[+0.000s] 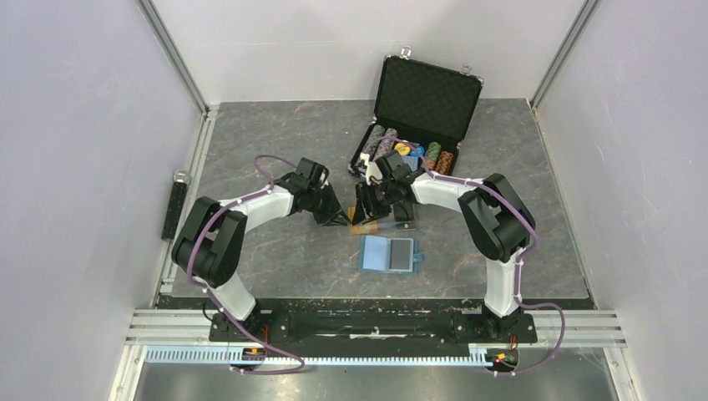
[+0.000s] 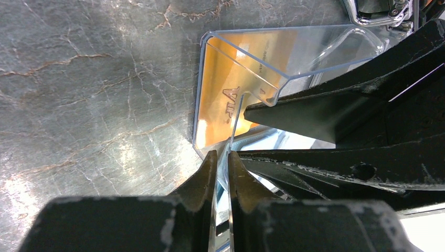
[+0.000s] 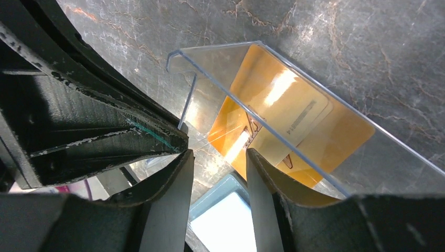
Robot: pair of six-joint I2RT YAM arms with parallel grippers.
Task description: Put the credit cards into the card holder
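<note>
A clear box with a notched end wall point(image 2: 236, 126) holds orange cards point(image 2: 218, 84) lying flat in its left compartment. My left gripper is shut on that thin clear wall. Over the orange cards point(image 3: 294, 113) hovers my right gripper, part open; whether it touches a card cannot be told. In the top view the box shows a dark card point(image 1: 403, 219) in its right part, the right arm covering some of it. Below the box lies a blue card holder point(image 1: 361, 255), spread open, with a pale panel and a grey panel.
Behind the box an open black case point(image 1: 430, 96) holds rolls of poker chips. A dark cylinder point(image 1: 174, 209) lies by the left wall. Bare stone table point(image 1: 267, 129) extends to either side.
</note>
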